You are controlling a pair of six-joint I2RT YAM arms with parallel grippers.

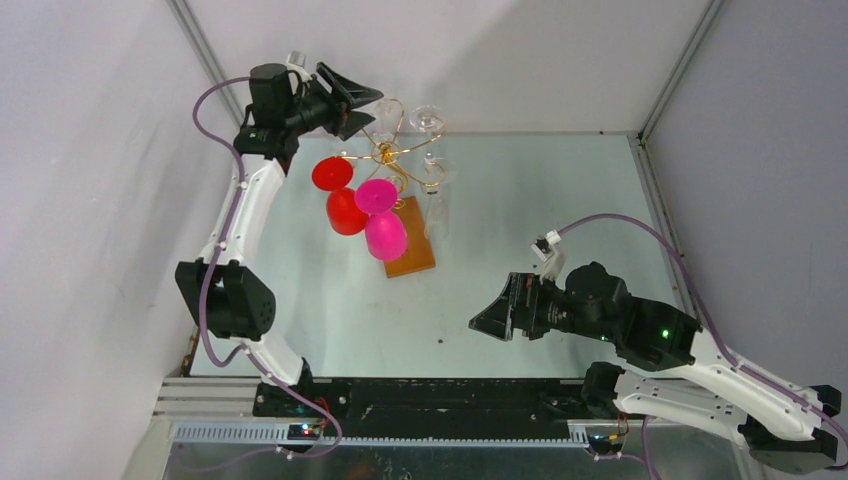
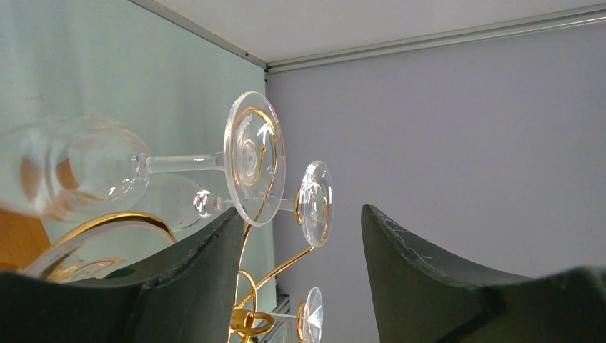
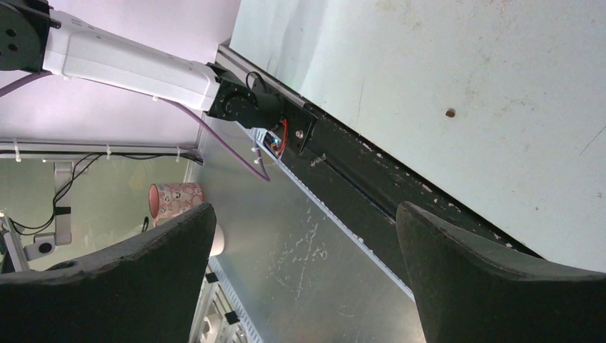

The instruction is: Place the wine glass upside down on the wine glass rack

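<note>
A clear wine glass hangs upside down from the gold rack (image 1: 386, 153). In the left wrist view its round foot (image 2: 254, 157) rests at a gold loop, and its stem and bowl reach left. My left gripper is open, its fingers (image 2: 207, 264) standing apart on either side of that view. No glass is clamped between them; the near foot lies beyond the left finger. From the top, the left gripper (image 1: 378, 107) is at the rack's upper left. My right gripper stands open and empty over the table's front right.
Other glasses hang on the rack: a red one (image 1: 346, 212), a pink one (image 1: 386, 236) and clear ones with feet (image 1: 427, 120) on the right. A wooden base (image 1: 412, 258) shows below. The table's middle and right (image 1: 530, 190) are clear.
</note>
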